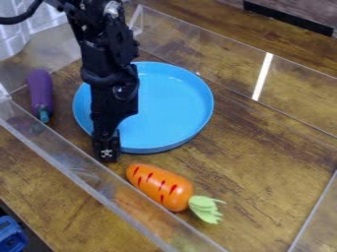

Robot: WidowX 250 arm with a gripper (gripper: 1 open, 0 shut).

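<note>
The black robot arm reaches down from the top left to its gripper (108, 138), which is low at the left front of the blue plate (171, 108). An orange plush carrot (160, 185) with pale green leaves lies on the wooden table in front of the plate, a little right of the gripper and apart from it. A purple eggplant (39, 96) lies left of the plate. Whether the fingers are open or shut is hard to tell.
A clear low wall (105, 198) runs along the left front, with a blue object (8, 234) outside it at bottom left. The wooden table (263, 148) is bare to the right of the plate.
</note>
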